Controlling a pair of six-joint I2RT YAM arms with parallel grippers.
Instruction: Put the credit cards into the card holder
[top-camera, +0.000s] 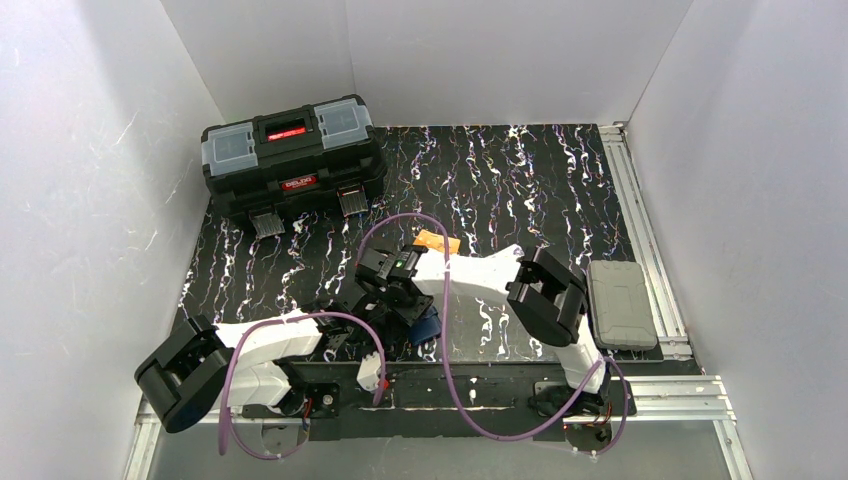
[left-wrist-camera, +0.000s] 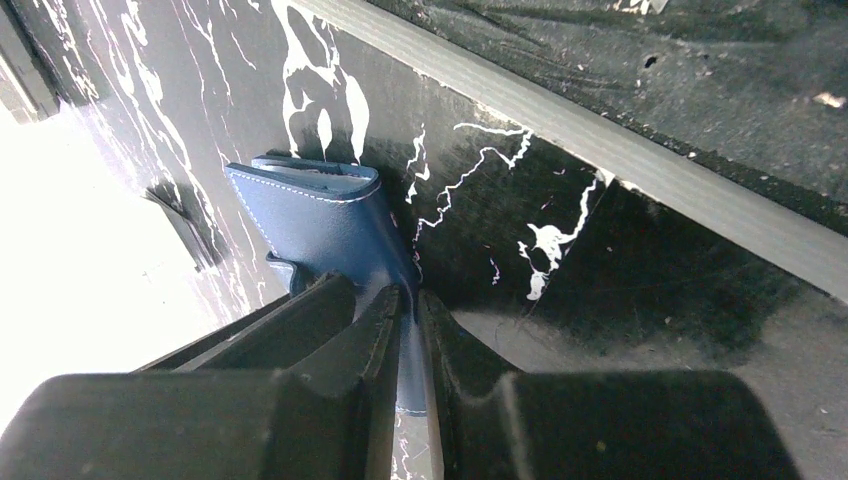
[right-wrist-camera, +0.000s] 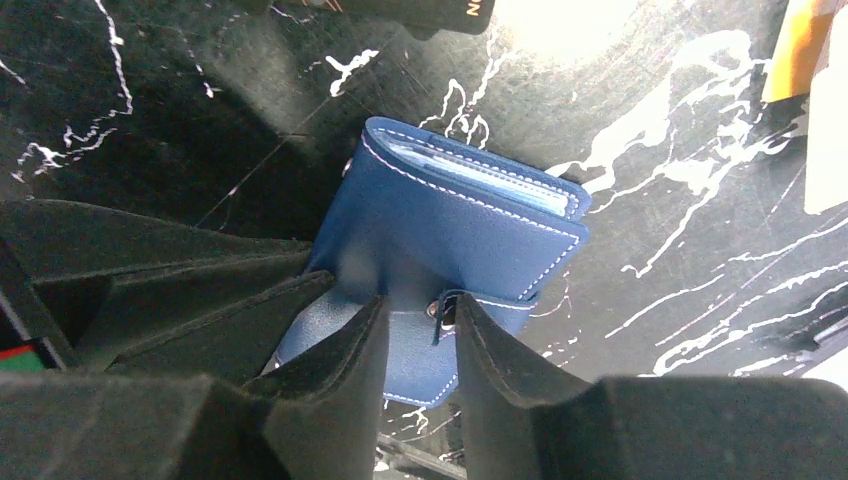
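The dark blue stitched card holder lies on the table, with pale card sleeves showing at its open end; in the left wrist view the same holder (left-wrist-camera: 320, 225) is seen from its other side. My left gripper is shut on the holder's side edge. Over the strap and snap on the opposite side is my right gripper, its fingers a little apart; whether they touch the strap I cannot tell. A dark card (right-wrist-camera: 430, 8) and an orange card (right-wrist-camera: 797, 45) lie outside the holder.
Both arms crowd together over the holder in the top view. A black toolbox (top-camera: 295, 165) stands at the back left, and a grey case (top-camera: 622, 305) sits at the right edge. The table's back right is clear.
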